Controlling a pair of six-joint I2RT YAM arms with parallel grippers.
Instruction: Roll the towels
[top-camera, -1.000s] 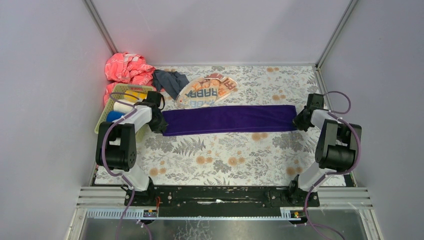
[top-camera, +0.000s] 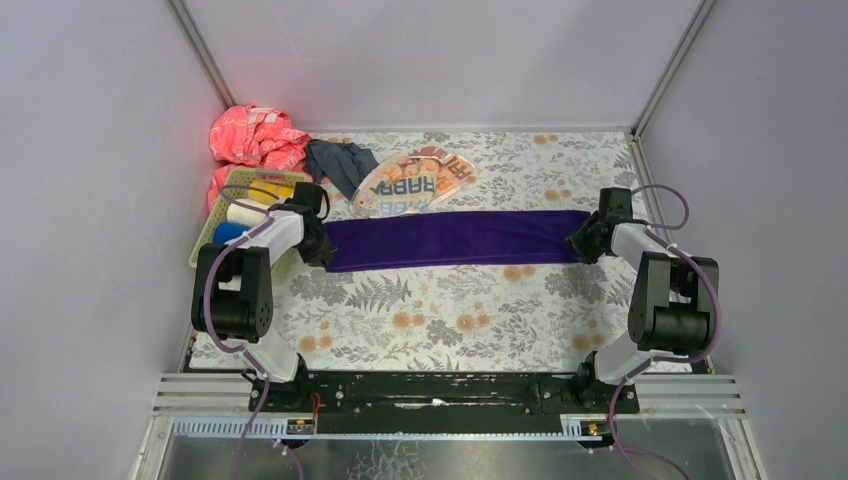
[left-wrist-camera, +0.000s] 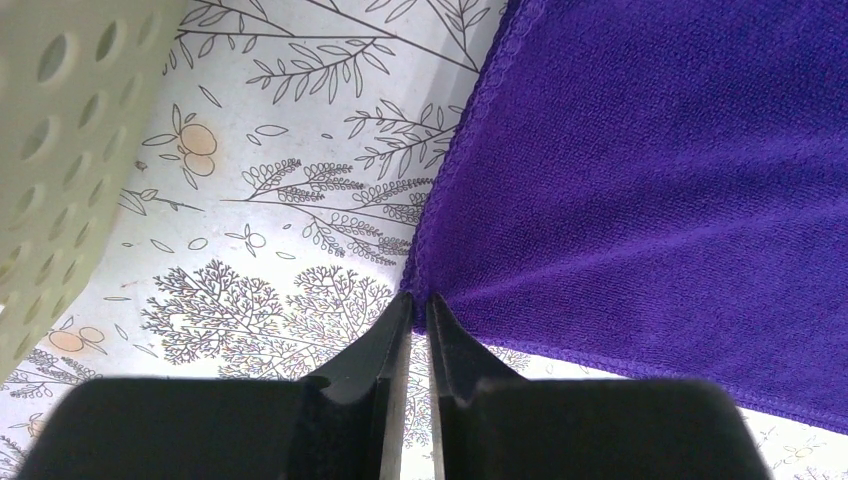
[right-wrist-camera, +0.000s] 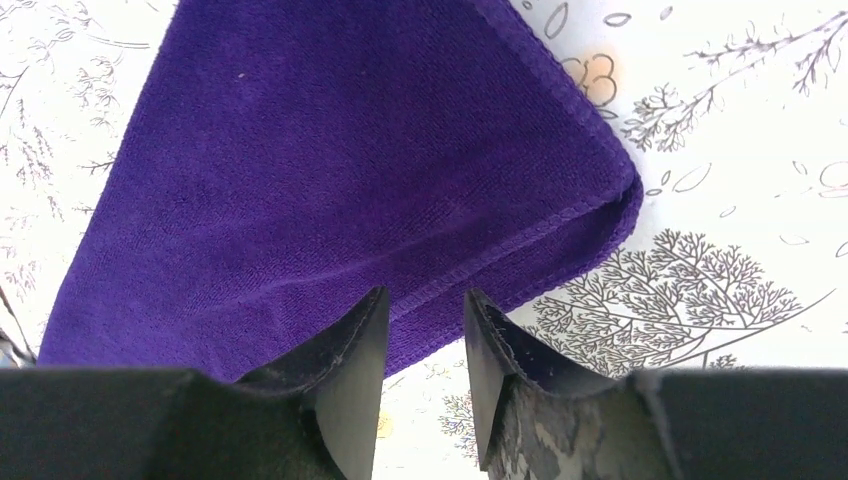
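Note:
A purple towel (top-camera: 450, 238) lies flat as a long folded strip across the middle of the table. At its left end, my left gripper is shut on the towel's near corner, with the cloth pinched between its fingertips. Above the right end stands my right gripper, open, with nothing held. In the right wrist view the towel (right-wrist-camera: 400, 150) shows two layers along its near edge, the lower one peeking out beneath. Beyond the left fingertips the towel (left-wrist-camera: 640, 200) has a crease running from the pinched corner.
A green basket (top-camera: 200, 240) with rolled white, blue and yellow towels stands at the left, partly behind my left arm. Behind it lie a crumpled coral cloth (top-camera: 255, 140), a grey cloth (top-camera: 342, 162) and a printed cloth (top-camera: 415, 180). The table in front is clear.
My right gripper has moved left, from beside the towel's right end to over it. The left arm and most of the towel look unmoved.

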